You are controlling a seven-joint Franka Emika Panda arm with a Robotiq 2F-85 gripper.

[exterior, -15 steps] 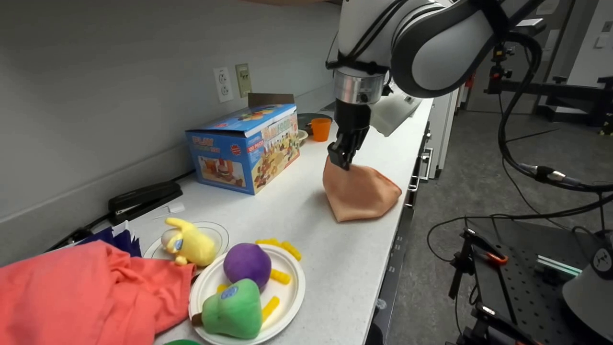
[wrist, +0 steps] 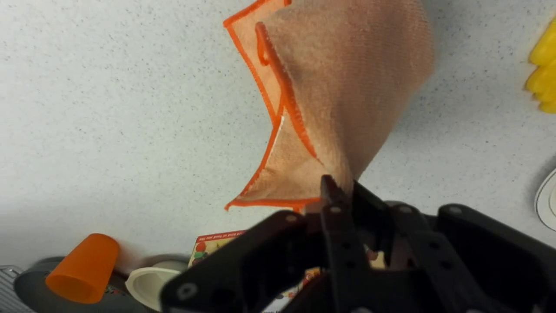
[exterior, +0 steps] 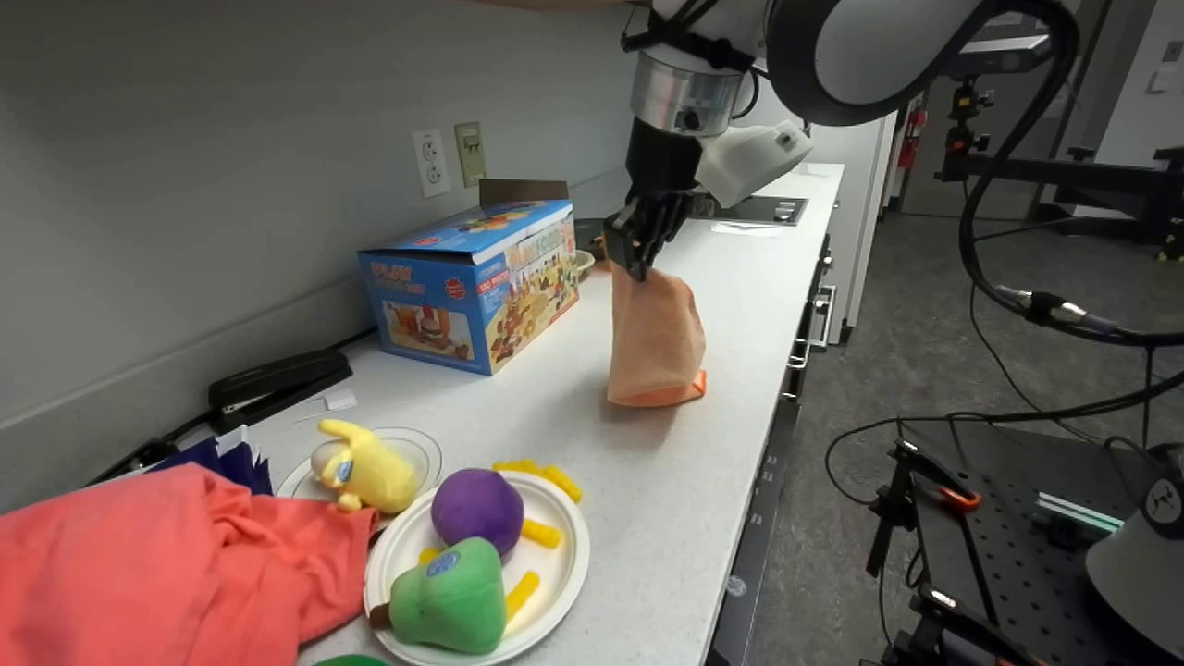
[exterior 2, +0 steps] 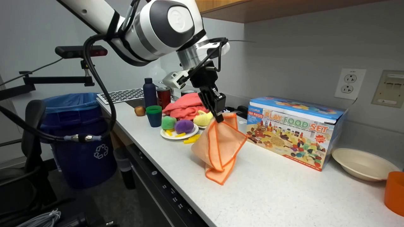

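My gripper (exterior: 640, 265) is shut on an orange cloth (exterior: 657, 339) with bright orange edging, pinched near one end and hanging from the fingertips. Exterior view 2 has the cloth (exterior 2: 221, 145) draped in folds below the gripper (exterior 2: 219, 118), its lower part close to or touching the white counter. In the wrist view the cloth (wrist: 359, 68) spreads away from the gripper, and the dark fingers cover the pinched part.
A play food box (exterior 2: 288, 134) stands by the wall beside the cloth. Toward the far end in exterior view 2 are a white plate (exterior 2: 191, 132) with plush food, and a red cloth (exterior 2: 185, 106). An orange cup (exterior 2: 395, 193) and beige bowl (exterior 2: 363, 164) sit right. The front counter is bare.
The gripper has risen and shifted toward the box side, lifting the cloth. The cloth, spread wider toward the counter's front edge before, now hangs narrower and taller.
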